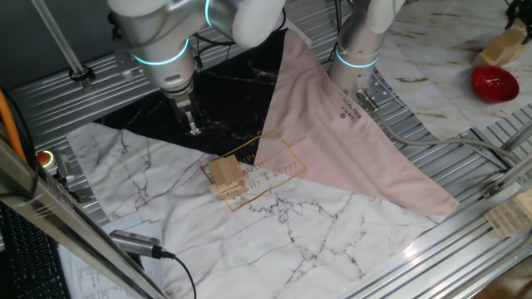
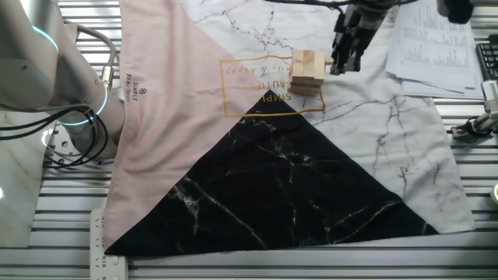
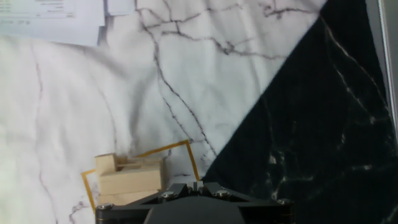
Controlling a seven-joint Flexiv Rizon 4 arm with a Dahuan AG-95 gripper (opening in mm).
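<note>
Pale wooden blocks sit stacked together on the cloth, over its gold-lined print. In the wrist view the blocks appear at the lower left, just left of my gripper. Its fingertips meet there, with nothing visible between them. From exterior view 1, my gripper hangs over the black part of the cloth, apart from the blocks. Exterior view 2 has the gripper close beside the blocks in the picture; its height above the cloth is hard to judge.
A red bowl and another wooden block are on a separate marbled surface at the far right. Papers lie by the cloth's edge. A metal post rises at the left. Much of the cloth is bare.
</note>
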